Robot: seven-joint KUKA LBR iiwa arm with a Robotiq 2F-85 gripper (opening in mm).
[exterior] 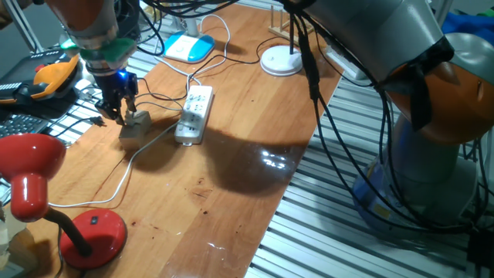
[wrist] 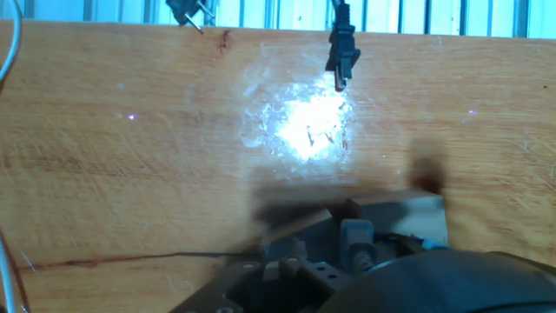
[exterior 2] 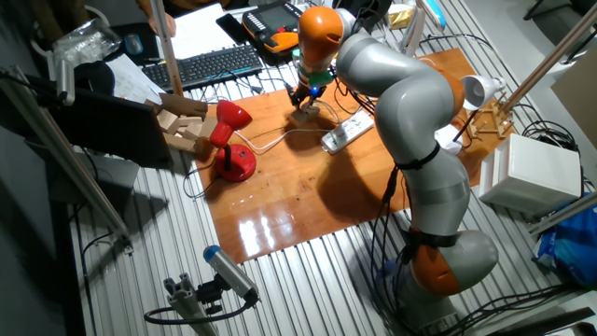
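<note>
A pale wooden block [exterior: 134, 133] lies on the table under my gripper [exterior: 126, 117]. In exterior view 2 the block [exterior 2: 304, 116] is small and partly covered by the gripper. My fingers reach down right at the block's top, and two fingertips seem to stand a little apart in exterior view 1. From the wrist, the block [wrist: 404, 209] sits at the lower right, with a grey piece [wrist: 356, 242] in front of it that could be a plug or a fingertip. Dark gripper parts cover much of the bottom there. Whether anything is gripped cannot be made out.
A white power strip [exterior: 194, 114] lies to the right of the block, with cables around it. The red lamp [exterior: 93, 235] stands near the front left. A black plug [wrist: 343, 52] lies near the table edge. The table's front is mostly clear.
</note>
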